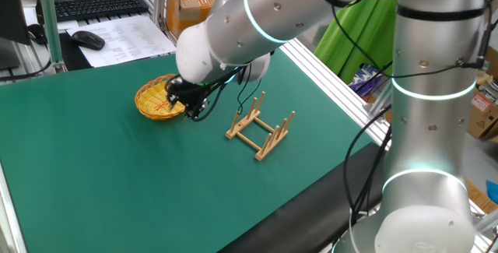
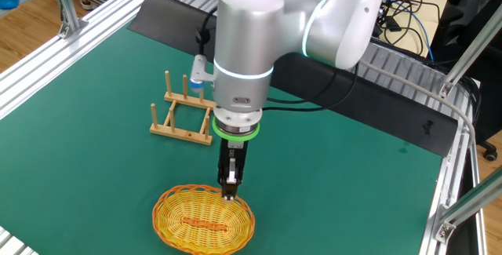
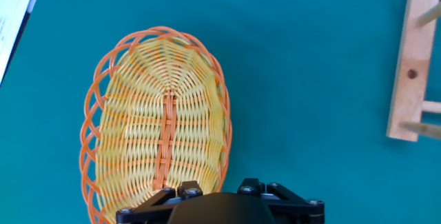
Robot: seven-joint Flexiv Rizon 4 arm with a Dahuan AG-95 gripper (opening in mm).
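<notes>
An oval wicker basket point(image 3: 131, 124), yellow with an orange braided rim, lies empty on the green table; the exterior views show it too. My gripper points down near one end of the basket, its two black fingertips apart at the bottom of the wrist view and the basket's rim seen between them. Seen from exterior view 2, the gripper point(image 2: 229, 195) is by the basket's arm-side rim and appears to be above it. A wooden rack point(image 1: 261, 132) with upright pegs stands empty to one side of the basket.
The green table top point(image 1: 101, 183) is otherwise bare, with wide free room. Papers point(image 1: 124, 39), a mouse point(image 1: 88, 40) and a keyboard point(image 1: 92, 7) lie beyond its far edge. A black strip point(image 2: 345, 102) runs along the arm's side.
</notes>
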